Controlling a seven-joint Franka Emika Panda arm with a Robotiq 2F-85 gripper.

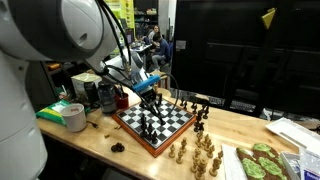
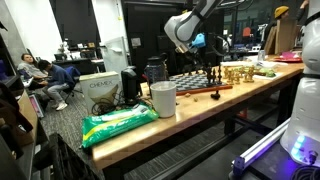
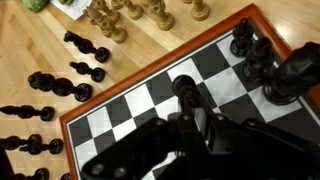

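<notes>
A chessboard with a reddish-brown border lies on the wooden table. Above it, in the wrist view, my gripper is shut on a black chess piece; the dark fingers hide part of this piece. Whether its base touches the board cannot be told. More black pieces stand along one corner of the board. From the side, the tilted gripper hangs over the board's far left part.
Black pieces stand upright beyond the board's border. Several light wooden pieces stand on the table at its right. A white mug and dark canisters are at left.
</notes>
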